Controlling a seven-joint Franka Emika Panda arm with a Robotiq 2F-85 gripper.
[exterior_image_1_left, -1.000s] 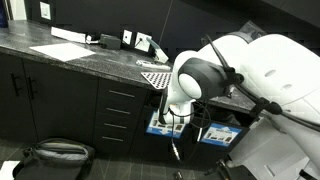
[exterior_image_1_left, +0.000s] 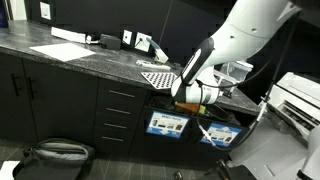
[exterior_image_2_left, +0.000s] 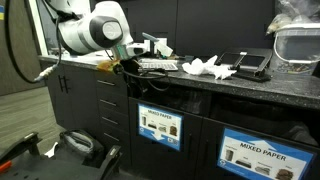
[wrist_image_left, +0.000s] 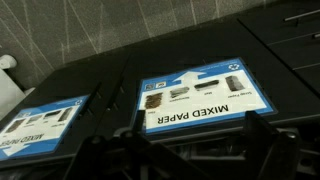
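Note:
In the wrist view my gripper is open, its dark fingers spread wide at the lower edge with nothing between them. Beyond it are the black cabinet fronts, one bearing a blue-and-white "MIXED PAPER" label (wrist_image_left: 205, 98) and another a second label (wrist_image_left: 38, 128). From the second exterior view, the white arm (exterior_image_2_left: 92, 35) reaches down in front of the counter, its dark gripper (exterior_image_2_left: 140, 75) near the counter's edge, above and left of the nearer label (exterior_image_2_left: 160, 124). Fine finger detail is too small to tell in the exterior views.
Crumpled white paper (exterior_image_2_left: 212, 68), a black tray (exterior_image_2_left: 247, 64) and a clear container (exterior_image_2_left: 295, 45) stand on the dark counter (exterior_image_1_left: 90, 62). White sheets (exterior_image_1_left: 62, 51) lie at its left part. A black bag (exterior_image_1_left: 55, 160) sits on the floor. Dark openings show above the labels.
The arm has drawn back and changed its bend; its white wrist part has moved up and to the right in the first exterior view. More of the left-hand label shows now. The counter things have stayed put.

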